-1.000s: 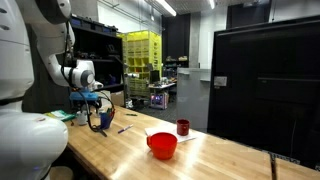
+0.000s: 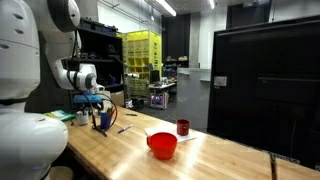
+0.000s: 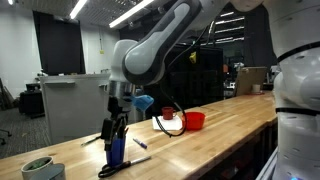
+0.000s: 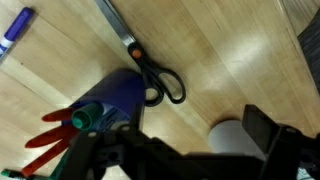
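Observation:
My gripper is open in the wrist view, its dark fingers wide apart with wood and part of a round white thing (image 4: pixel 232 138) visible in the gap. A blue cup (image 4: pixel 120 92) holding red handles (image 4: pixel 52 135) and a green-ended item (image 4: pixel 86 117) stands by the left finger, which partly covers it. Black-handled scissors (image 4: pixel 160 80) lie flat on the table beyond the fingers. In exterior view 2 the gripper (image 3: pixel 112 128) hangs at the blue cup (image 3: pixel 116 150); whether they touch cannot be told.
A blue marker (image 4: pixel 17 26) lies near the wrist view's upper left corner. A grey-green cup (image 3: pixel 38 168) stands at the near left. Farther along the table are a red pot (image 2: pixel 162 145) and a dark red mug (image 2: pixel 183 128). The table's right side is largely clear.
In exterior view 1 the arm has shifted slightly to the right. The cup, the pot and the mug look unmoved.

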